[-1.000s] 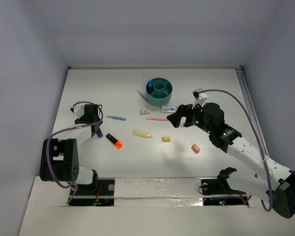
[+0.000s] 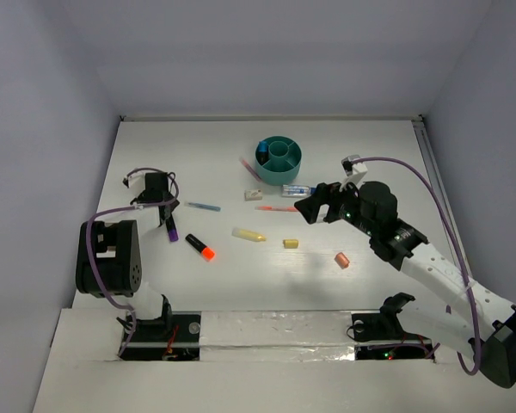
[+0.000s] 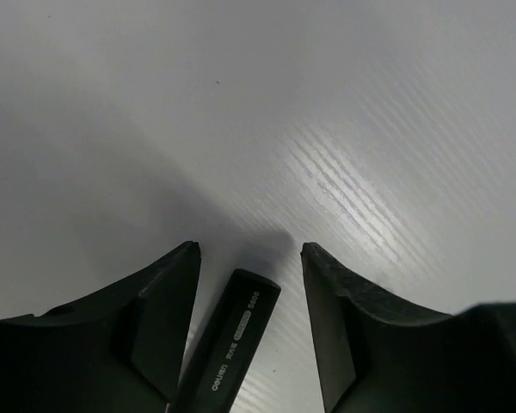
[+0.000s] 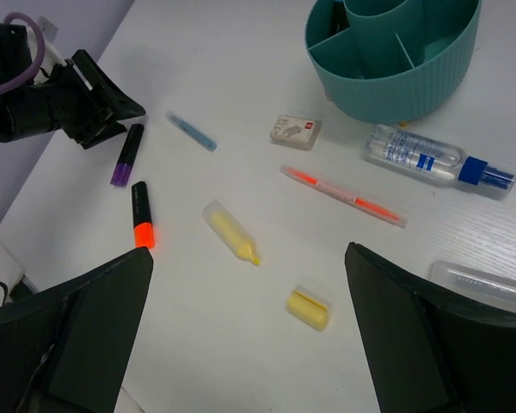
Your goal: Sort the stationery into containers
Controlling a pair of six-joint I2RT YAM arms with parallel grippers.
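My left gripper is low at the table's left, part open, the black-and-purple marker (image 3: pixel 225 344) lying between and below its fingers. My right gripper hangs open, empty, over the right half. Loose on the table are an orange-capped marker (image 4: pixel 143 215), blue pen (image 4: pixel 191 131), yellow tube (image 4: pixel 230 231), orange pen (image 4: pixel 344 194), pink pen (image 2: pixel 249 169), clear bottle (image 4: pixel 417 155), eraser (image 4: pixel 294 131), yellow piece (image 4: pixel 308 308) and orange piece (image 2: pixel 342 260). The teal divided holder (image 4: pixel 391 86) at the back contains a dark, blue-topped item (image 2: pixel 262 153).
A clear case (image 4: pixel 477 284) lies at the right in the right wrist view. The white table (image 2: pixel 353 138) is clear at the back right and front middle. Grey walls bound it on the back and sides.
My left arm has moved slightly toward the back of the table since a second ago, uncovering more of the purple marker. The right arm has shifted very slightly right.
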